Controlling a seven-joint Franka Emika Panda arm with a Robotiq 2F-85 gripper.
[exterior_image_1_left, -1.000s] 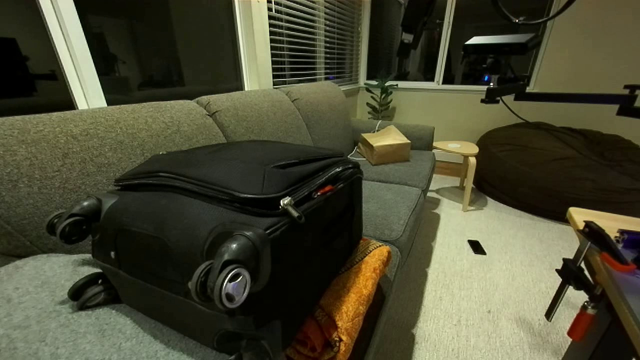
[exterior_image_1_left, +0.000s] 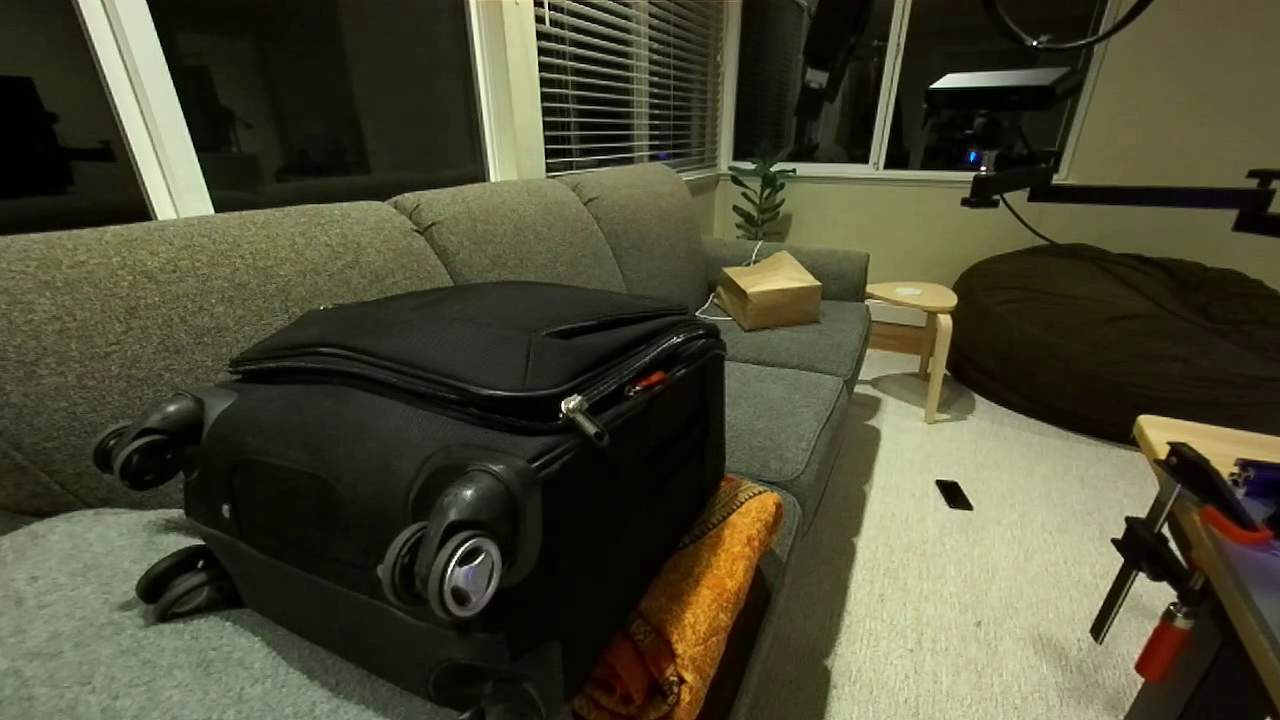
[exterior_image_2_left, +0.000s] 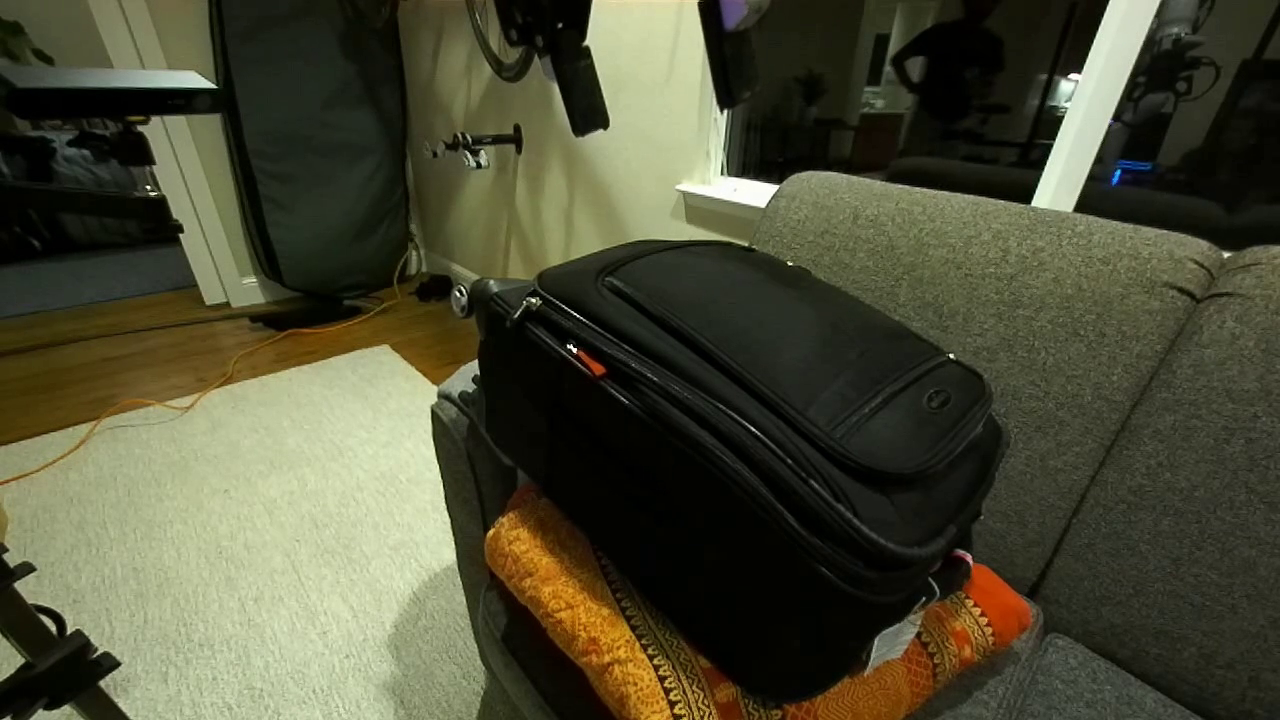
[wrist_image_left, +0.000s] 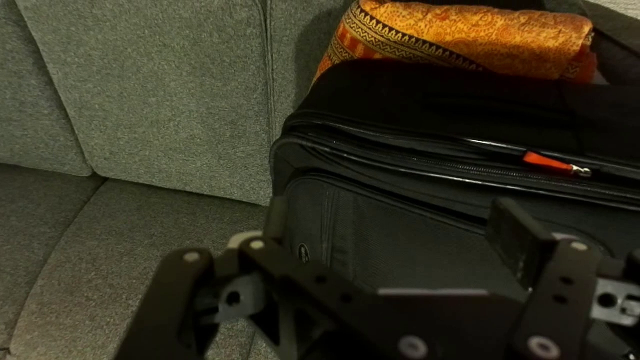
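A black soft-sided suitcase (exterior_image_1_left: 396, 468) lies flat on the grey couch, its wheels toward exterior view 1. Along its side runs a zipper with a red pull tab (exterior_image_2_left: 588, 360), which the wrist view shows too. Under the suitcase is a folded orange patterned cloth (exterior_image_2_left: 576, 588). My gripper is open, its fingers wide apart with nothing between them. In exterior view 2 its fingertips (exterior_image_2_left: 582, 96) hang in the air above the suitcase, clear of it. Only one dark finger (exterior_image_1_left: 830, 54) shows at the top of exterior view 1.
The couch backrest (exterior_image_2_left: 1008, 264) rises behind the suitcase. Farther along the seat stands a brown paper bag (exterior_image_1_left: 770, 294), near a small wooden stool (exterior_image_1_left: 918, 295). A phone (exterior_image_1_left: 954, 493) lies on the carpet. A table edge with a clamp (exterior_image_1_left: 1158, 546) stands at the right.
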